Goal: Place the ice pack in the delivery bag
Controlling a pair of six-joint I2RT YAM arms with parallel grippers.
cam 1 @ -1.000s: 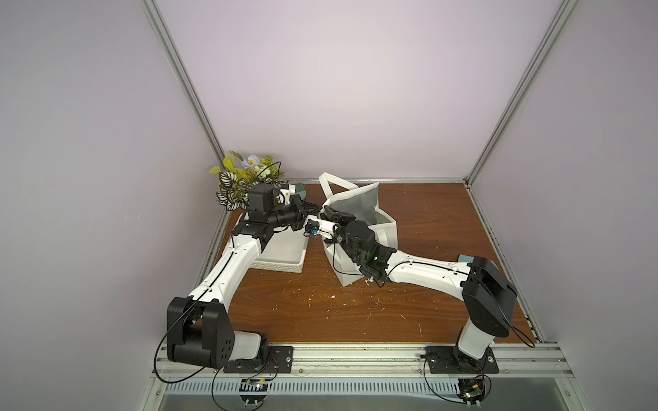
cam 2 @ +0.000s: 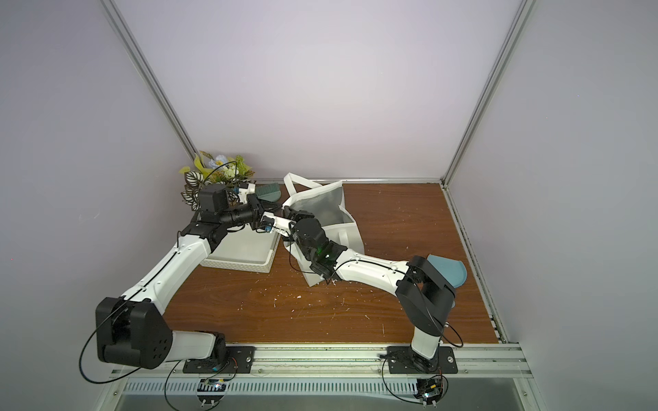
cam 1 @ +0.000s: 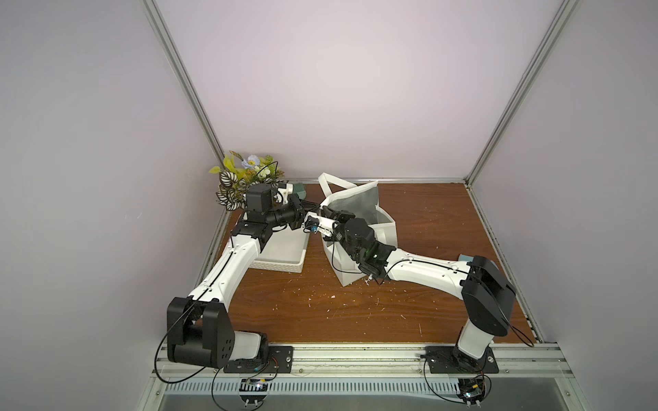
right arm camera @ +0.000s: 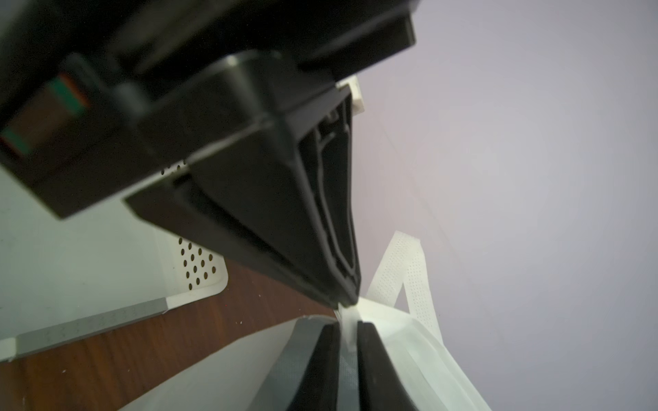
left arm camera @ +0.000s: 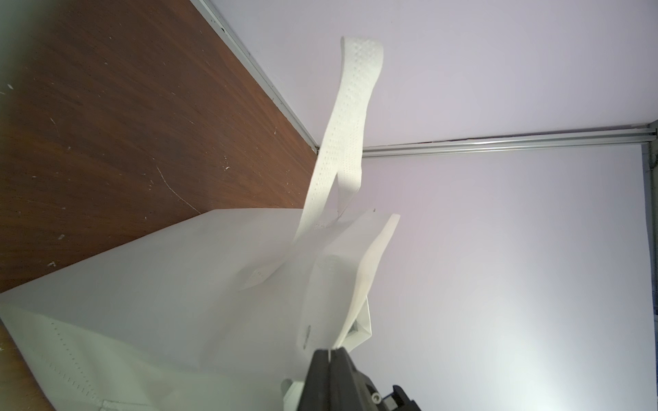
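The white delivery bag (cam 1: 349,263) stands upright in the middle, flap raised, grey lining (cam 2: 322,198) showing. My left gripper is shut at the bag's left upper edge; in the right wrist view its fingertips meet a narrow white piece of the bag. My right gripper is just below them at the same white piece, slightly parted; whether it grips it is unclear. Both grippers crowd together over the bag's rim, partly hiding each other in the top views. I cannot identify an ice pack inside the bag.
A white tray (cam 1: 277,250) and flowers (cam 1: 243,171) stand at the left, with a teal object (cam 2: 267,191) behind. A light-blue flat object (cam 2: 445,268) lies at the right edge. The table's front middle and back right are clear.
My right arm has shifted very slightly over the last second. My left arm and the bag look almost unchanged.
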